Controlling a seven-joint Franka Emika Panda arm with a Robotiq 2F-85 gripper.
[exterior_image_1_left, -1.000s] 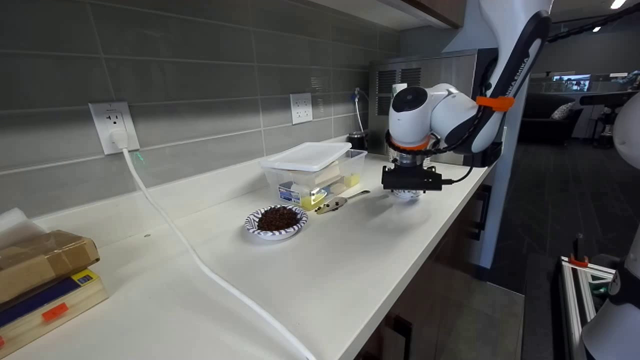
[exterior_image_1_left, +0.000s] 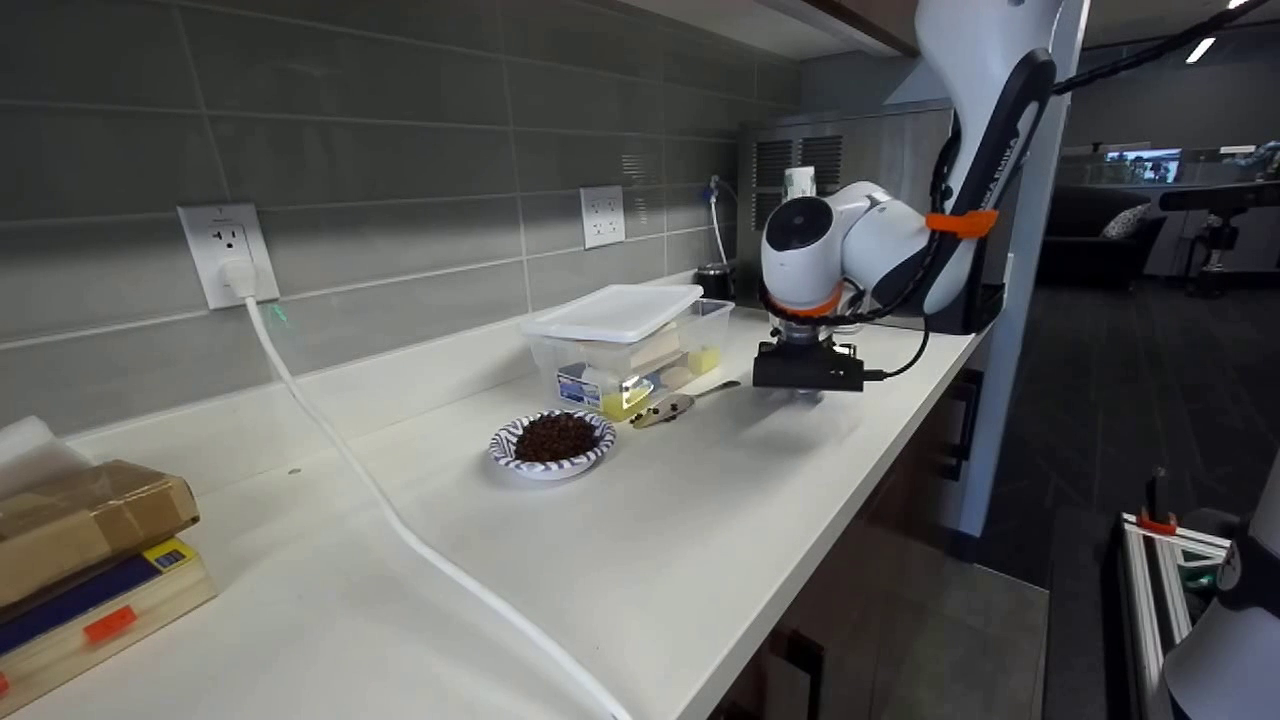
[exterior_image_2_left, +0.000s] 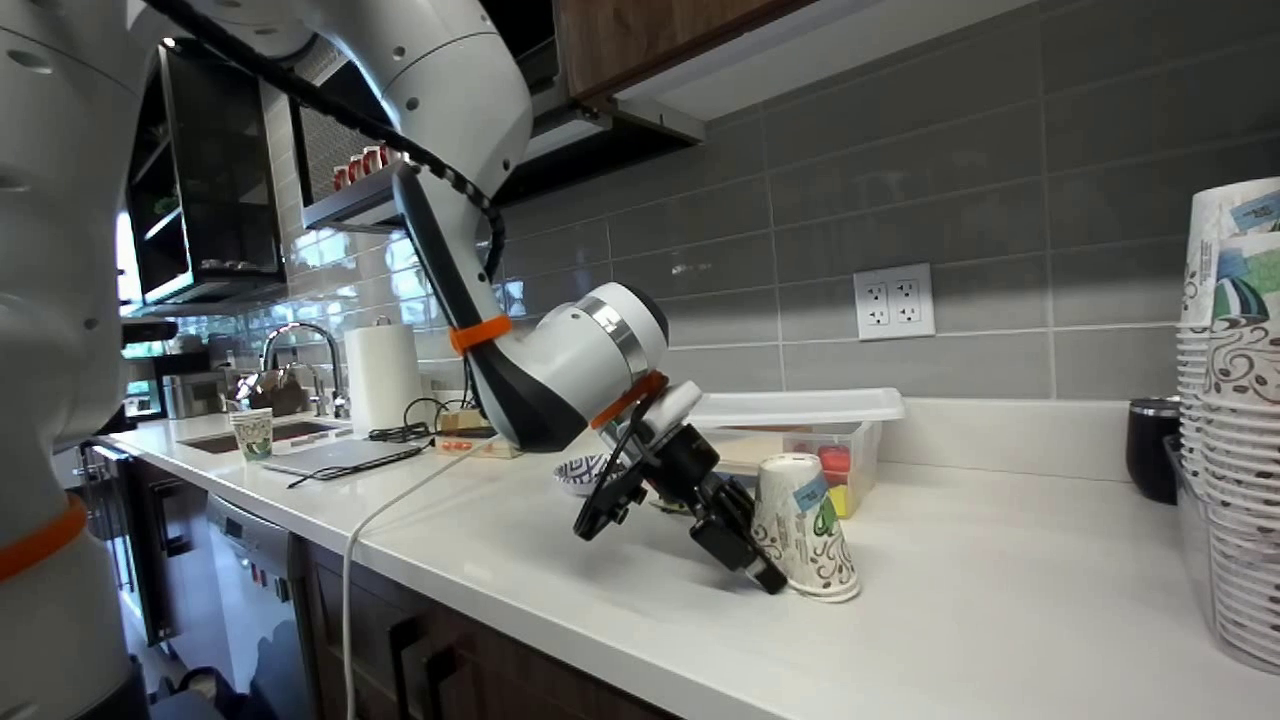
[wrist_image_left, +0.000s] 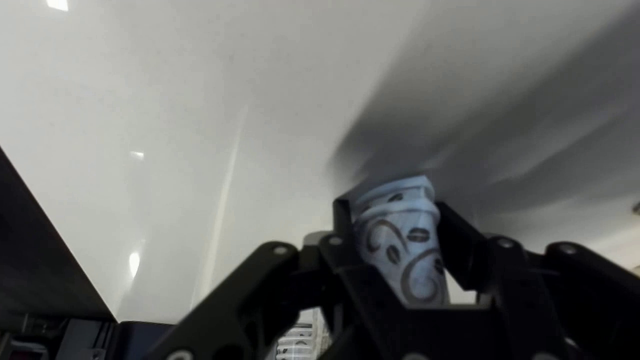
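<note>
A patterned paper cup (exterior_image_2_left: 806, 528) is bottom-up with its rim down at the counter, leaning slightly, in exterior view 2. My gripper (exterior_image_2_left: 758, 558) reaches down at a slant against its near left side. In the wrist view, the cup (wrist_image_left: 402, 240) lies between my two fingers, its rim end toward the counter. The fingers sit close along both sides; whether they press on it is not clear. Exterior view 1 has the gripper (exterior_image_1_left: 810, 372) low over the counter, its fingertips hidden. A bowl (exterior_image_1_left: 553, 462) of dark brown pieces stands nearer that camera.
A clear bin (exterior_image_1_left: 624, 348) with a loose lid is by the wall, with a metal scoop (exterior_image_1_left: 672, 408) in front. Tall stacked cups (exterior_image_2_left: 1242, 480) stand at the right in exterior view 2. A white cord (exterior_image_1_left: 396, 516) crosses the counter. Open counter (exterior_image_1_left: 672, 552) lies before the bowl.
In exterior view 1, my gripper has shifted slightly left and lower. The patterned piece of cup visible beneath it earlier is now almost wholly hidden. Bowl, scoop and bin have not moved.
</note>
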